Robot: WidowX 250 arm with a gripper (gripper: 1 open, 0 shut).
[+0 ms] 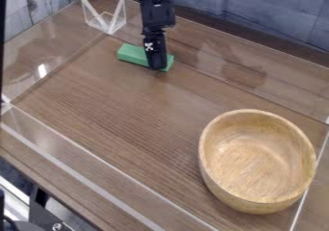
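A flat green block (134, 55) lies on the wooden table toward the back left. The black gripper (156, 60) reaches down from the top of the view to the block's right part, its tips at or on the block's top. The fingers are small and dark here; whether anything is between them cannot be seen clearly.
A large round wooden bowl (257, 192) stands at the front right. A clear plastic object (106, 16) is at the back left by the table's edge. The middle of the table (141, 129) is bare, and a wall runs along the back right.
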